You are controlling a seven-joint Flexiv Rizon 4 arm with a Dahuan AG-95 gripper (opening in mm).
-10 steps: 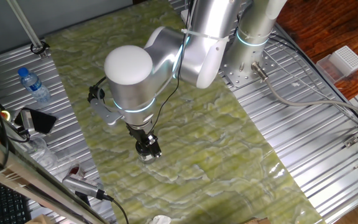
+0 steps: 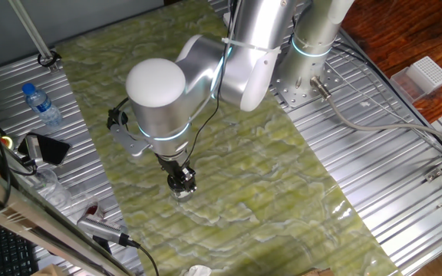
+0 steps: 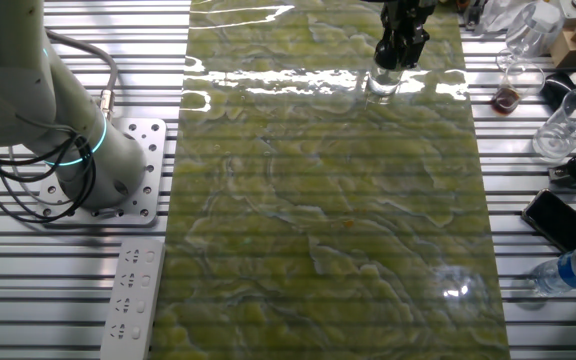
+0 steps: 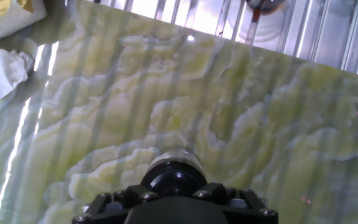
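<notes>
A small clear glass vessel (image 3: pixel 383 82) stands at the far side of the green marbled mat in exterior view 2. My gripper (image 3: pixel 400 50) points down right over it, its black fingers at the vessel's top. From the wrist view, a round black top (image 4: pixel 174 179) shows between the finger linkages, with a clear rim (image 4: pixel 178 154) beyond it. In exterior view 1 the gripper (image 2: pixel 181 182) hides most of the vessel. Whether the fingers press on it or only stand around it does not show clearly.
Crumpled white tissue (image 4: pixel 2 74) lies at the mat's edge. Off the mat are a water bottle (image 2: pixel 43 106), a phone (image 2: pixel 51 149), clear beakers (image 3: pixel 570 125) and a power strip (image 3: pixel 133 295). Most of the mat (image 3: pixel 318 220) is bare.
The arm's white-capped joint has shifted very slightly left and down. The gripper's place over the mat is nearly the same as about a second ago.
</notes>
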